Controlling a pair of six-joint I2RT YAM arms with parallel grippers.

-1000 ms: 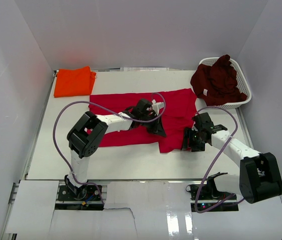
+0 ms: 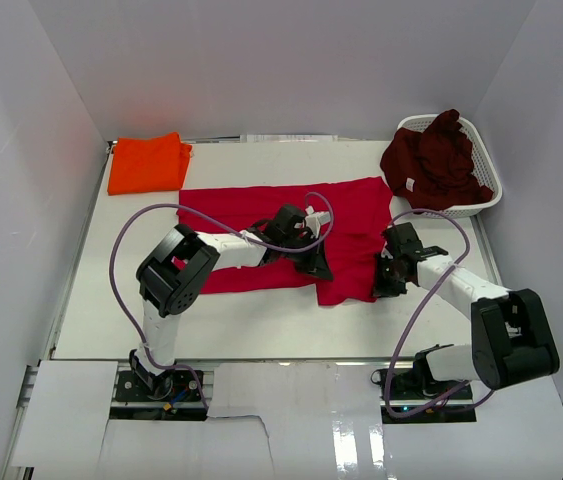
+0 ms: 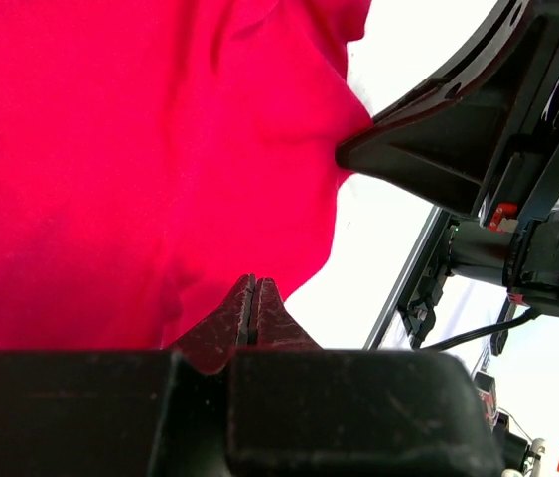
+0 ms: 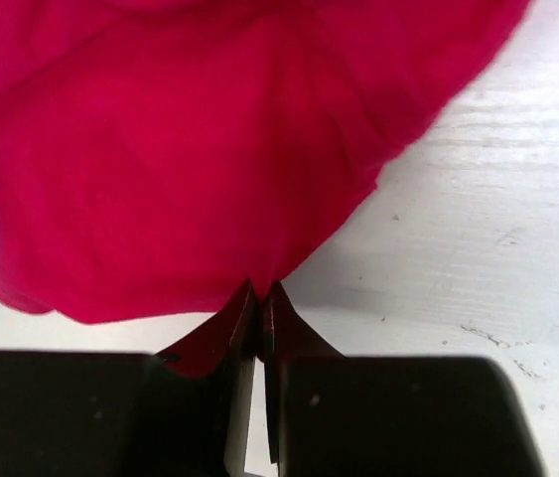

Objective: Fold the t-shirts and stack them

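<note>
A red t-shirt (image 2: 226, 200) lies spread across the middle of the table, its lower right sleeve reaching toward the front edge. At the edge of that sleeve, my right gripper (image 2: 377, 293) has its fingers together on the cloth; in the right wrist view the red t-shirt (image 4: 180, 189) runs into the pinch between the tips. My left gripper is over the shirt near the sleeve, tips together, with no cloth showing between them. The left forearm hides part of the shirt's middle in the top view.
A folded orange shirt (image 2: 149, 165) rests at the back left corner. The white basket (image 2: 494, 180) at the back right holds dark red-brown cloth (image 2: 431, 165). The table's front left (image 2: 241, 335) is bare.
The right gripper's fingers, spread apart earlier at the sleeve edge, have come together on the cloth. Its arm has shifted slightly. My left arm has hardly moved.
</note>
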